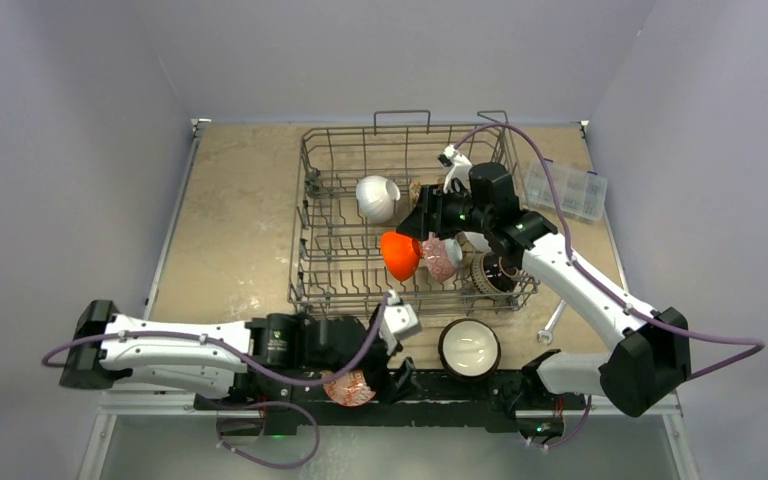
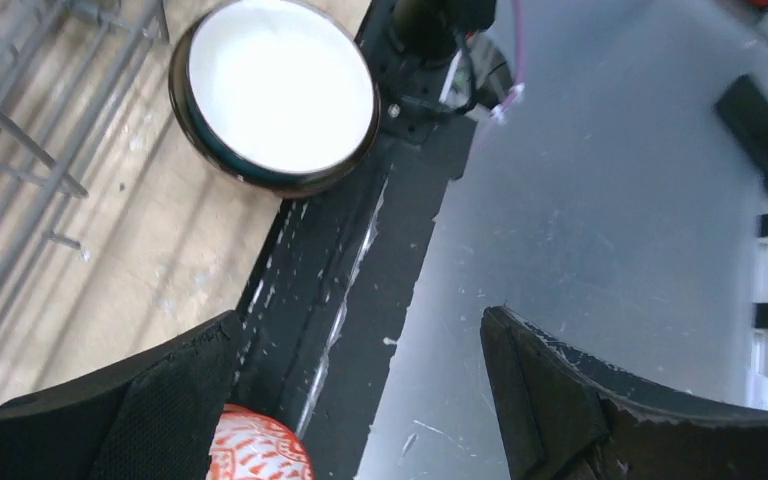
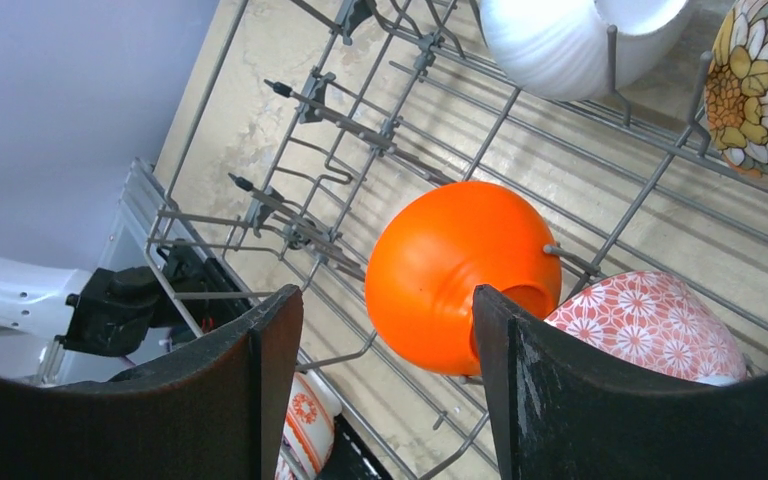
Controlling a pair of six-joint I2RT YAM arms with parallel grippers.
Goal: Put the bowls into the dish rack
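Observation:
The wire dish rack [image 1: 350, 150] holds a white bowl [image 1: 375, 197], an orange bowl [image 1: 398, 254], a pink patterned bowl [image 1: 440, 260], a flower-patterned bowl [image 3: 760, 85] and a dark patterned bowl. On the front edge lie a dark-rimmed white bowl [image 1: 468, 350] and a red patterned bowl [image 2: 258, 450]. My left gripper hangs open over the red bowl, partly covering it in the top view. My right gripper is above the orange bowl, fingers apart, nothing seen held between them.
A clear plastic organiser box [image 1: 570, 190] stands right of the rack, with a wrench [image 1: 552, 322] in front of it. The counter left of the rack is bare. Grey walls enclose the sides and back.

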